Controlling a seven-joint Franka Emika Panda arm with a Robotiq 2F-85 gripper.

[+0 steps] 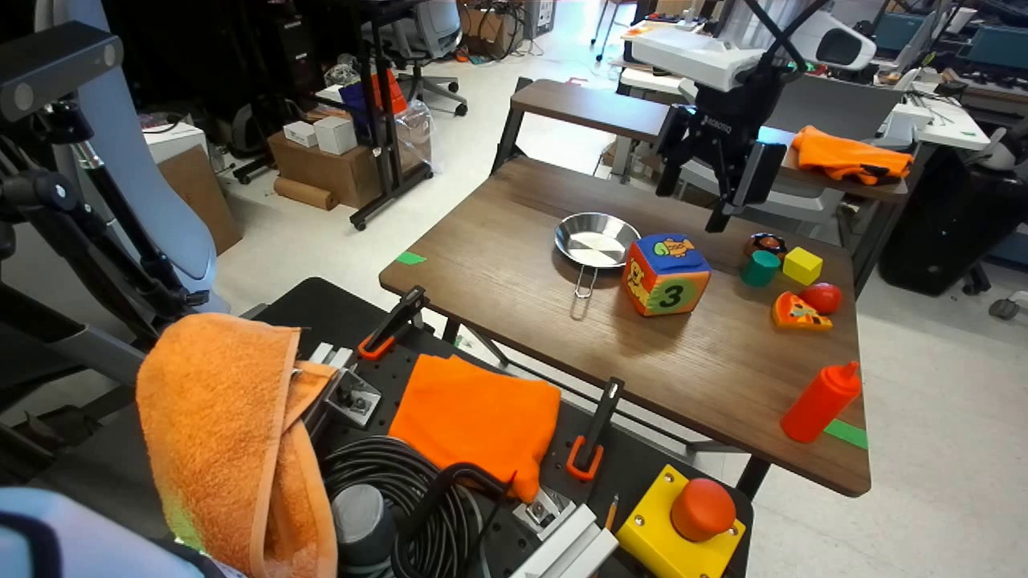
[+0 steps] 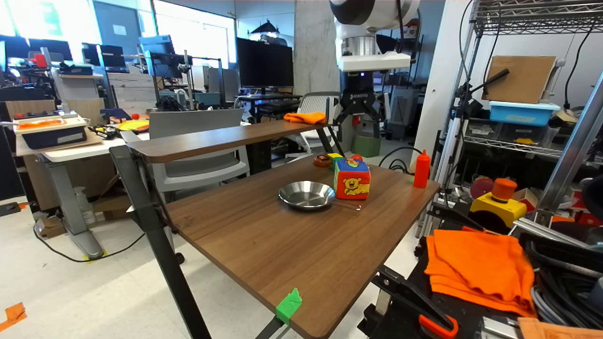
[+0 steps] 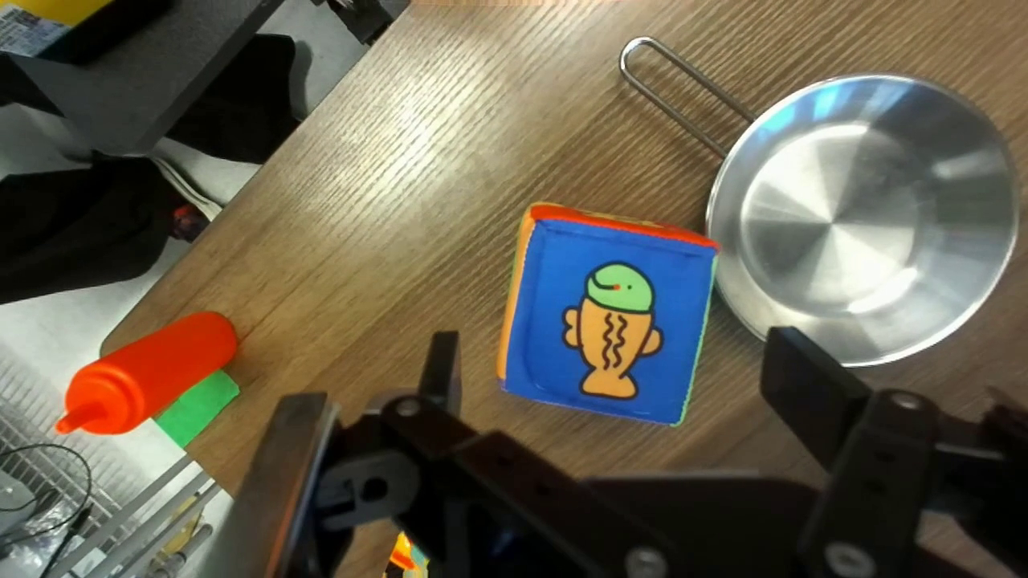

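My gripper hangs open above the table, with nothing between its fingers. In the wrist view a soft cube with a blue fish face on top lies below and between the spread fingertips, clearly lower than them. Beside the cube sits a shiny steel pan, empty, its wire handle on the table. Exterior view 2 shows the cube's red bear side and the pan close by. A red squeeze bottle stands upright near the table's right corner.
At the table's far right lie a green cup-like piece, a yellow block, a red round item and a pizza slice. A raised shelf runs along the back. Bare tabletop lies left of the pan.
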